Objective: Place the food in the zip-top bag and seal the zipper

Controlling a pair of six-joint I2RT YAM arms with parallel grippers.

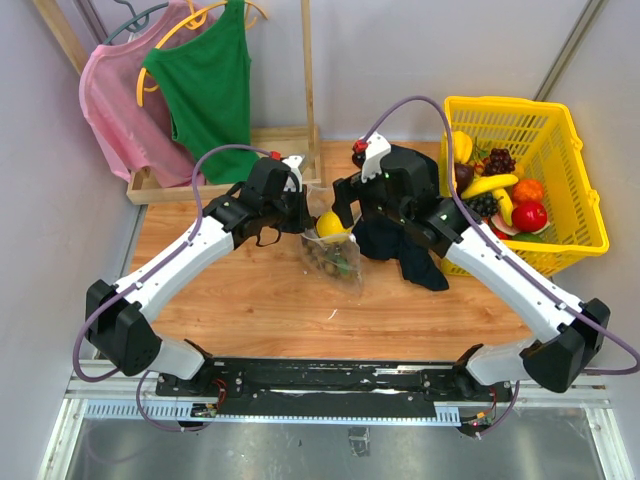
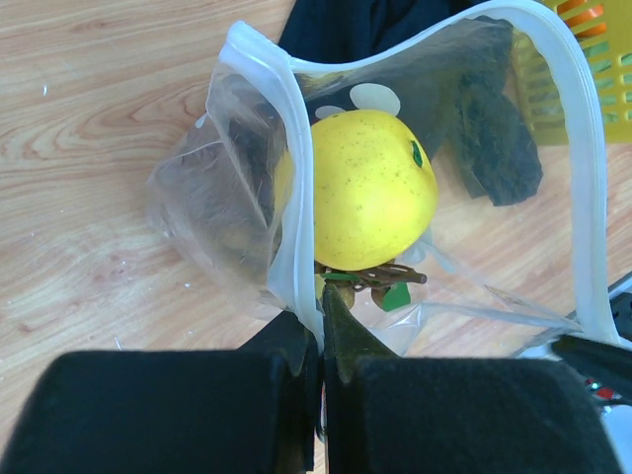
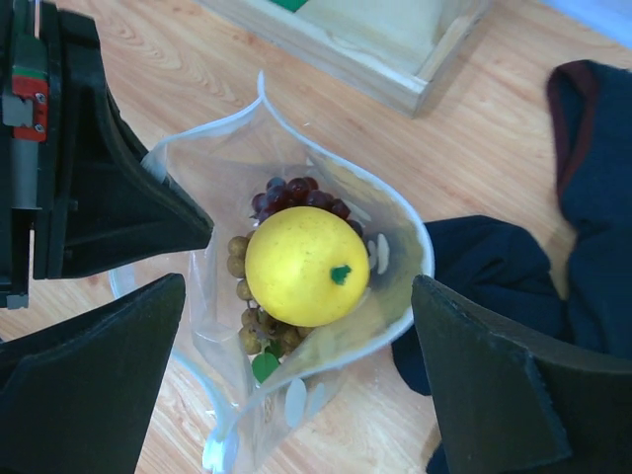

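Observation:
The clear zip top bag (image 1: 333,262) stands on the table with its mouth wide apart. Inside it lies a round yellow fruit (image 2: 375,190), on top of dark grapes (image 3: 292,194) and a cluster of small brownish fruit (image 3: 250,342). My left gripper is shut on the bag's rim at one side of the mouth, the white zipper edge (image 2: 296,227) running down between its fingers. Above the opening my right gripper hovers open, its fingers well apart; the yellow fruit shows below, between them, resting in the bag.
A yellow basket (image 1: 575,245) with bananas, grapes and other fruit stands at the right. Dark cloth (image 1: 405,250) lies just right of the bag. Shirts hang from a wooden rack (image 1: 309,80) behind. The table's front is clear.

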